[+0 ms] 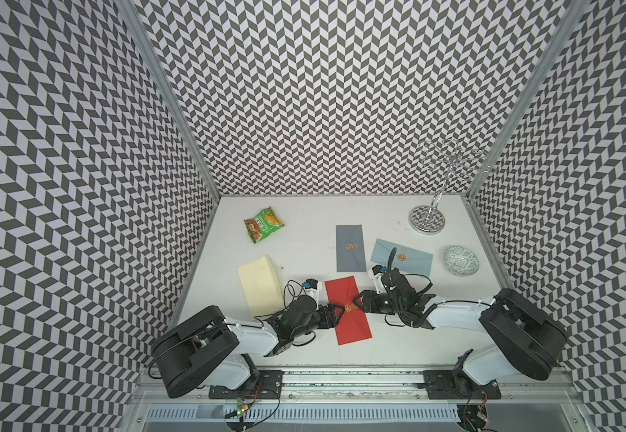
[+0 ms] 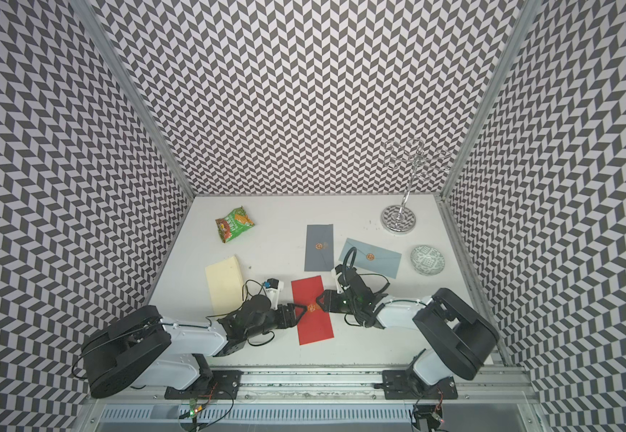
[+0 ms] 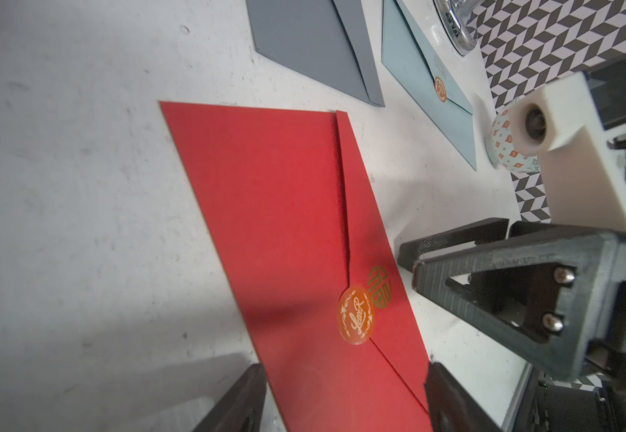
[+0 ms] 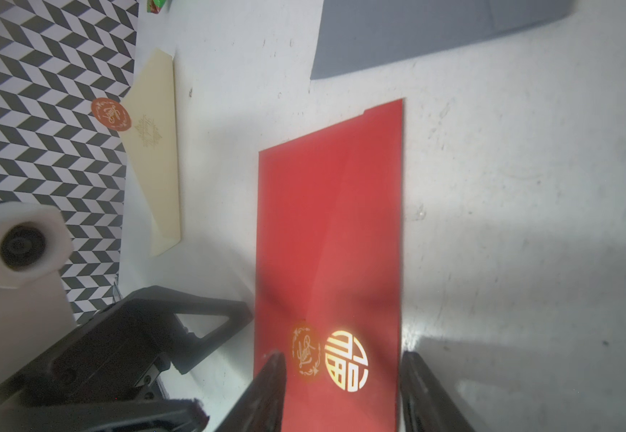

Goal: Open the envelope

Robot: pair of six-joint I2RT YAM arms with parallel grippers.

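The red envelope (image 1: pixel 352 331) lies flat on the table between the two arms. Its orange round seal (image 3: pixel 357 314) sits on the flap's edge beside a gold emblem (image 4: pixel 347 361); the flap lies down. From the left, my left gripper reaches to the envelope's edge, fingers apart and nothing between them but the view of the red paper below. Opposite it, my right gripper is open over the right part of the envelope, near the gold emblem. Neither wrist view clearly shows a finger touching the paper.
Behind lie a grey envelope (image 1: pixel 349 259) and a light blue envelope (image 1: pixel 417 259). A cream envelope (image 1: pixel 256 280) is at left, a green snack bag (image 1: pixel 263 224) farther back. At right stand a metal stand (image 1: pixel 427 219) and a patterned round object (image 1: pixel 461 260). Both gripper tips are close together.
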